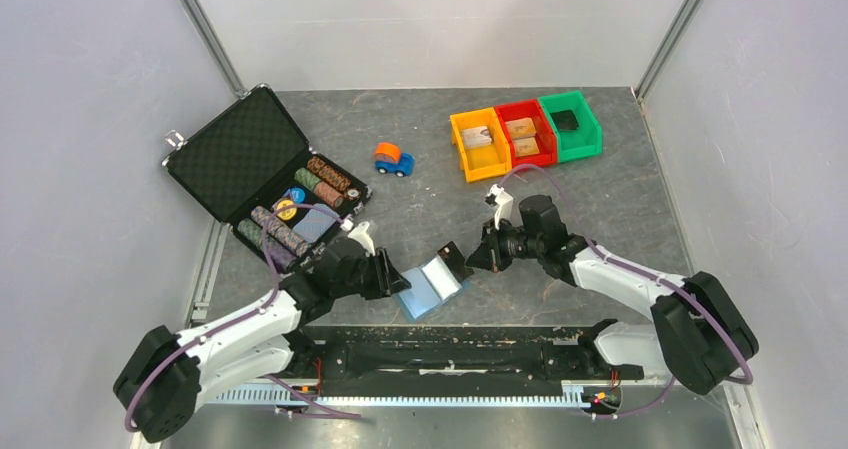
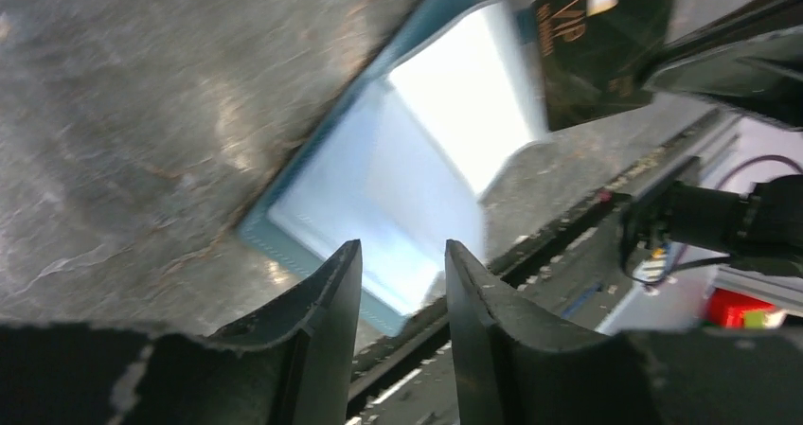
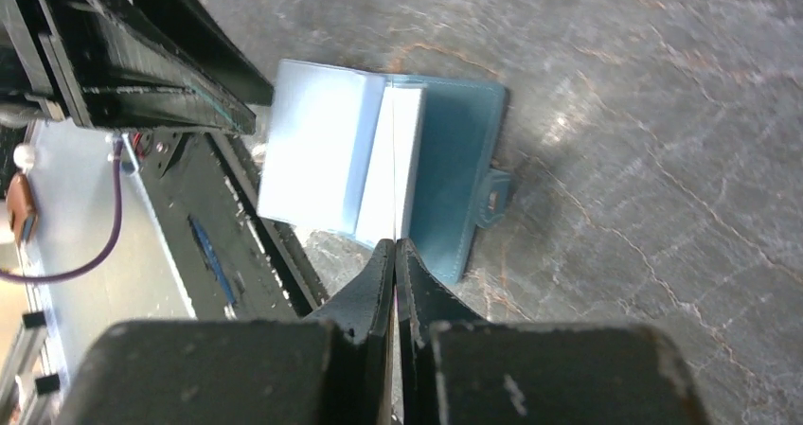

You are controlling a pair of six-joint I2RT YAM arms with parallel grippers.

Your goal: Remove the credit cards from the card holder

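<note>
The card holder lies open on the grey table, its blue cover (image 1: 414,299) and white sleeves (image 1: 440,277) spread out. A black card (image 2: 592,56) is clear of the sleeves, gripped at one edge by my right gripper (image 1: 474,262). In the right wrist view, my right gripper is shut on that card, seen edge-on as a thin line over the holder (image 3: 461,160). My left gripper is open at the holder's near left end, its fingertips apart with part of the clear sleeve (image 2: 379,226) showing between and beyond them.
Yellow (image 1: 485,169), red (image 1: 543,156) and green (image 1: 590,141) bins stand at the back right, each with cards inside. An open poker-chip case (image 1: 240,159) lies at the left, near a toy truck (image 1: 393,165). Bare table surrounds the middle.
</note>
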